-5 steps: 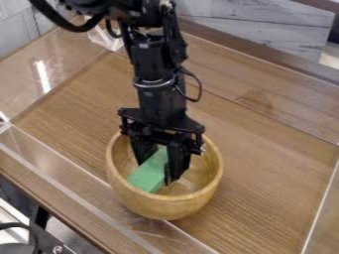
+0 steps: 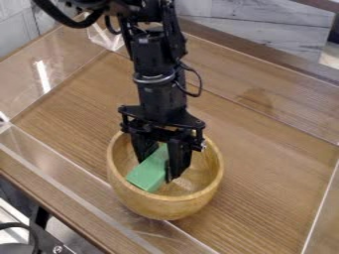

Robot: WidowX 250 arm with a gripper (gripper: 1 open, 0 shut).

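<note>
A yellow-tan bowl (image 2: 165, 202) sits on the wooden table near the front centre. A green block (image 2: 147, 175) lies tilted inside it. My black gripper (image 2: 165, 159) reaches down into the bowl from above, its fingers at the upper part of the green block, shut on it. The left fingertip is partly hidden behind the green block.
The wooden tabletop (image 2: 259, 149) is clear to the right and left of the bowl, with a clear plastic item at the back left. A pale wall runs along the back. A dark cable shows at the lower left edge.
</note>
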